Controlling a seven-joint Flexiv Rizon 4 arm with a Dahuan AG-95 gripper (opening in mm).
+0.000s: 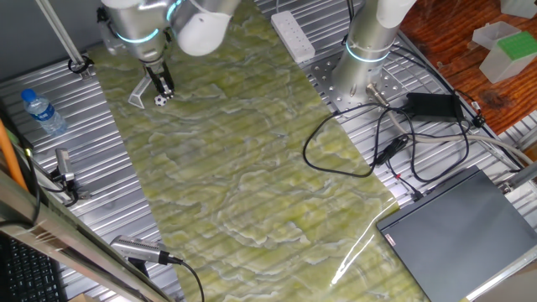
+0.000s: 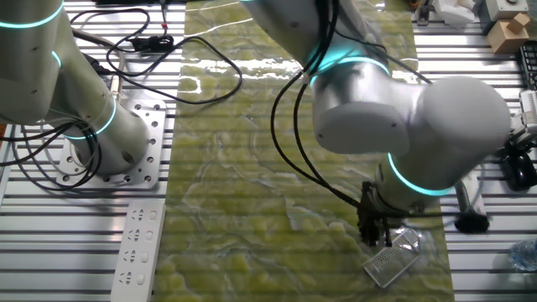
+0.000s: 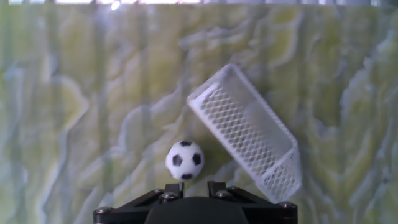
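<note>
A small black-and-white soccer ball (image 3: pixel 185 160) lies on the green marbled mat, just ahead of my gripper and slightly left of its centre in the wrist view. The fingers (image 3: pixel 216 186) stand apart with nothing between them. To the right of the ball, a white toy goal with a mesh net (image 3: pixel 239 129) lies at a slant; a narrow strip of mat separates the two. Exterior view 1 has the gripper (image 1: pixel 165 91) beside the ball (image 1: pixel 160 101), the goal (image 1: pixel 140 92) to their left. The second exterior view shows the goal (image 2: pixel 393 258) but hides the ball.
Beyond the mat's left edge stands a water bottle (image 1: pixel 44 112). A power strip (image 1: pixel 292 36), a looped black cable (image 1: pixel 305 151) and a laptop (image 1: pixel 466 239) lie along the right side. Most of the mat (image 1: pixel 243 184) is bare.
</note>
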